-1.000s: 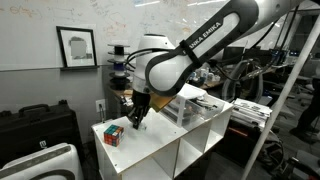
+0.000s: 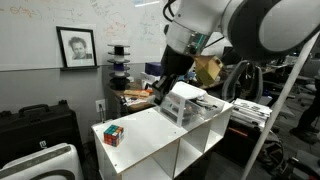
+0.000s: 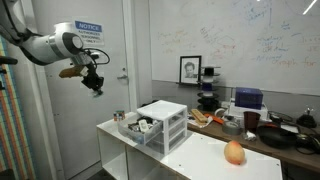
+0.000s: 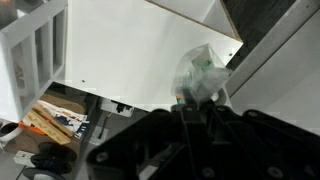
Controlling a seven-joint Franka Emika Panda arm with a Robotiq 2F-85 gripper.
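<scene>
My gripper is shut on a small, pale, greenish, see-through thing (image 4: pixel 200 70) that looks like crumpled plastic or a wrapper; it is blurred, so I cannot tell what it is. In exterior view 1 the dark gripper (image 2: pixel 156 90) hangs above the white shelf top (image 2: pixel 150 138), left of the drawer unit (image 2: pixel 186 106). Exterior view 2 has the gripper (image 3: pixel 95 90) well up in front of the grey door, clear of every surface; the held thing cannot be made out there.
A multicoloured cube (image 2: pixel 113 134) sits near the shelf top's left end. The drawer unit (image 3: pixel 168 118) has a grey drawer (image 3: pixel 136 130) pulled out with things in it. An orange round object (image 3: pixel 234 153) lies on the white surface's right part. Between cube and drawers the top is bare.
The arm has risen from close to the shelf top, beside the cube, to well above it, coming nearer to exterior view 1 and slightly right. The cube and drawer unit stayed put.
</scene>
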